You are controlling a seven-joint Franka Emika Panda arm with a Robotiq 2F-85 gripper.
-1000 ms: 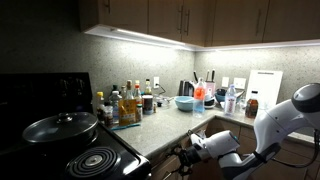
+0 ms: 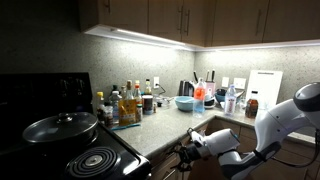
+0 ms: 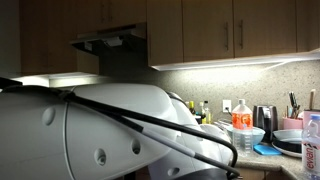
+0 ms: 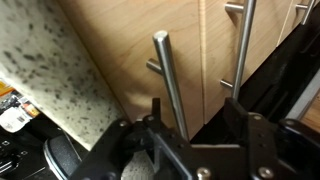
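In the wrist view, a metal bar handle (image 4: 170, 75) stands out from a light wooden cabinet front (image 4: 115, 45). My gripper is close to this front with its fingers (image 4: 153, 116) apart. The lower end of the bar runs into the gap between them, nearer the left finger; whether either finger touches it I cannot tell. Exterior view 1 has the gripper (image 2: 181, 158) low at the cabinet fronts, just under the counter edge, where its fingers are small and dark. The arm (image 3: 125, 125) hides it in exterior view 2.
A second bar handle (image 4: 243, 45) is on the neighbouring front. The speckled counter (image 2: 165, 128) lies above the gripper, bearing several bottles and a blue bowl (image 2: 184, 103). The stove (image 2: 75, 150) with a lidded pan (image 2: 60, 128) stands to the left.
The gripper and forearm have shifted only slightly near the cabinet fronts. Nothing on the counter or stove has visibly moved.
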